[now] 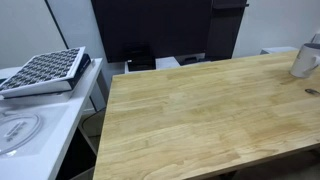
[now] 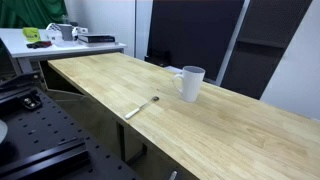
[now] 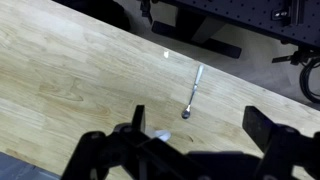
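Note:
A white mug [image 2: 189, 84] stands upright on the wooden table, its handle to the left in exterior view 2. In exterior view 1 the mug [image 1: 304, 62] is at the far right edge. A small spoon [image 2: 142, 107] lies in front of it near the table's edge, bowl toward the mug. Seen from the wrist, the spoon [image 3: 194, 92] lies ahead of my gripper, which is open with nothing between its fingers. Something white, likely the mug [image 3: 161, 134], shows partly hidden beside the left finger.
The wooden table [image 1: 190, 110] is otherwise clear. Boxes or books [image 1: 45, 70] lie on a white side table at left. A black perforated surface [image 2: 75, 135] borders the gap at the table's near side.

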